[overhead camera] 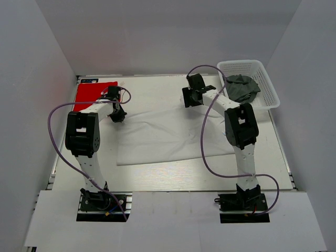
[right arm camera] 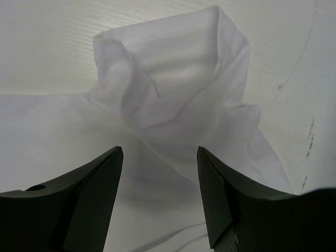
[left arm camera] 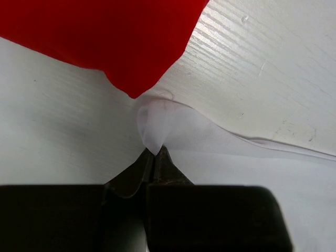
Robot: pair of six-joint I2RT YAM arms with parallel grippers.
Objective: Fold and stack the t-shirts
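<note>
A white t-shirt (overhead camera: 157, 142) lies spread across the middle of the table. My left gripper is shut on its upper left corner, which bunches between the fingertips, just below the red cloth (left arm camera: 136, 37). My right gripper is open above the shirt's upper right part (right arm camera: 168, 63), where the fabric is crumpled and folded over, with nothing visible between its fingers. In the top view the red cloth (overhead camera: 85, 94) lies at the back left, partly behind the left arm.
A white basket (overhead camera: 268, 94) holding dark green cloth (overhead camera: 241, 89) stands at the back right, close to the right arm. The bare table (overhead camera: 152, 89) shows behind the shirt and along the front edge.
</note>
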